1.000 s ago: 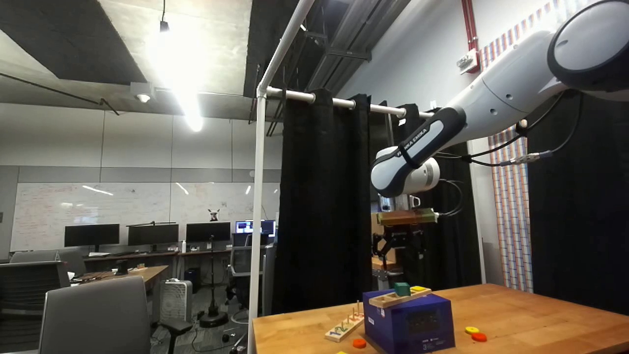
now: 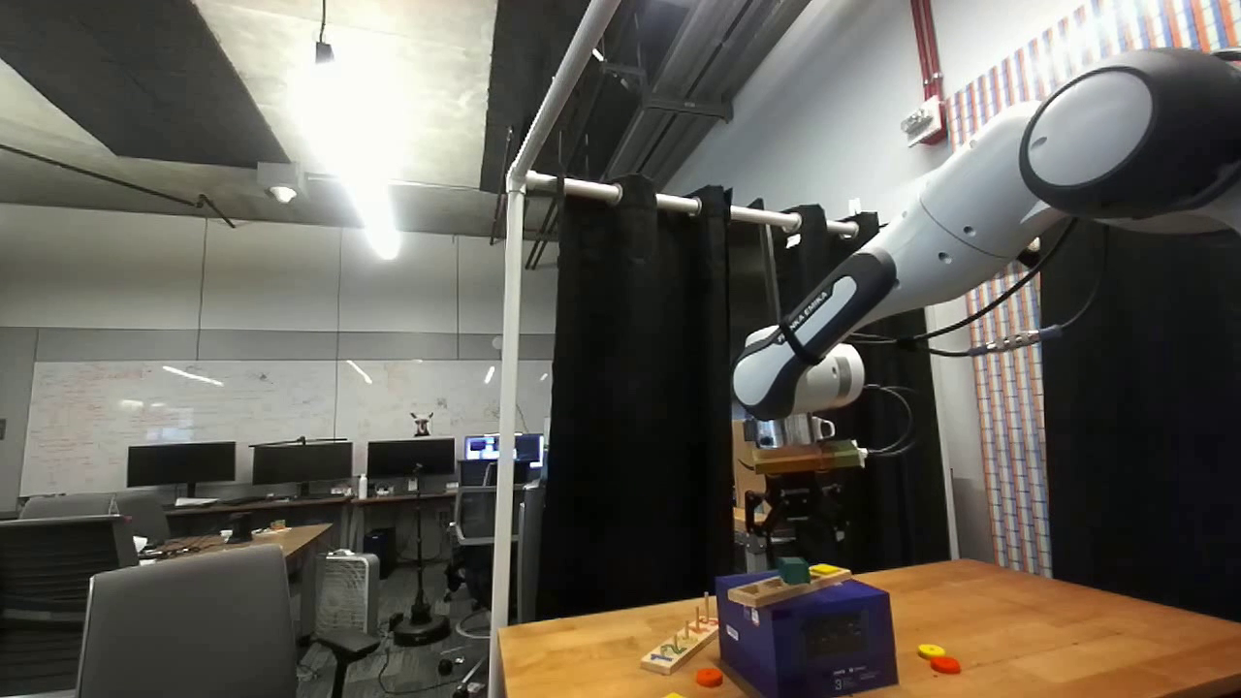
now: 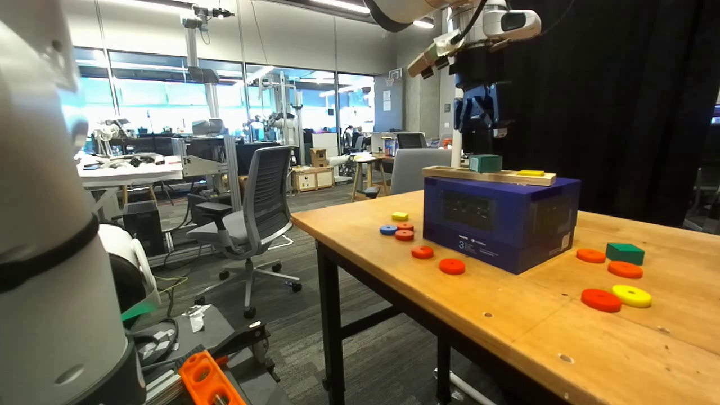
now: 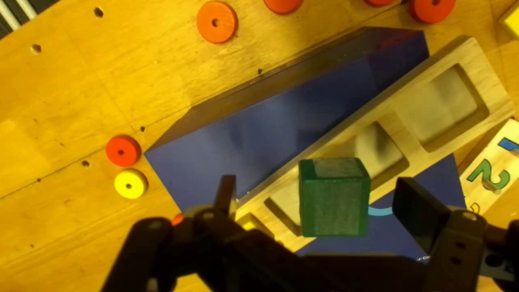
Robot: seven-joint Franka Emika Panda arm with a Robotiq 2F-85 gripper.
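Observation:
A green block (image 4: 334, 207) rests on a wooden tray (image 3: 440, 173) with recessed compartments, which lies on top of a blue box (image 3: 472, 233). A thin yellow piece (image 3: 531, 172) sits toward one end of that tray. Above the block hangs my gripper, open and pointing down; in the wrist view the block appears between its two spread fingers, but the exterior view 2 shows the gripper (image 3: 480, 131) a little above it, with a gap. Nothing is held. Part of the yellow piece is hidden by the gripper in the wrist view.
Several red, orange, yellow and blue discs lie around the box, such as a red disc (image 3: 452, 266) and a yellow disc (image 3: 631, 296). Another green block (image 3: 625, 253) is on the table. A numbered peg board (image 2: 680, 647) stands beside the box. The table's near corner is mostly clear.
The arm has come down, bringing my gripper closer to the green block on the tray. The block, tray and box have stayed where they were.

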